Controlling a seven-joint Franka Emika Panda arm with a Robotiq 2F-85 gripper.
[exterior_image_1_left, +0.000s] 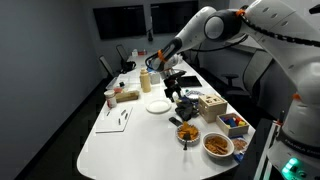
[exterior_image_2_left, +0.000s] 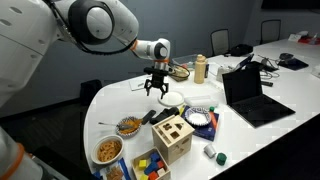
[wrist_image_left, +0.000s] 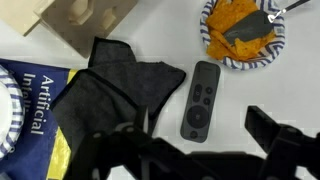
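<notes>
My gripper hangs over the table with its fingers wide apart and nothing held between them. In the wrist view a black remote (wrist_image_left: 201, 100) lies below the gap. A dark cloth (wrist_image_left: 122, 85) is spread left of the remote. At the upper right is a patterned bowl (wrist_image_left: 245, 35) of orange food, with a dark utensil resting in it. A blue book (wrist_image_left: 40, 115) marked "Artificial" lies at the left, partly under a striped plate (wrist_image_left: 8, 112). From outside, the gripper (exterior_image_2_left: 157, 93) appears near a white plate (exterior_image_2_left: 172, 99).
A wooden box (exterior_image_2_left: 174, 140), a second bowl (exterior_image_2_left: 107, 151) and a bin of coloured blocks (exterior_image_2_left: 152, 166) stand close together. An open laptop (exterior_image_2_left: 256, 92) is on the far side. The table's left half (exterior_image_1_left: 125, 150) has much bare room.
</notes>
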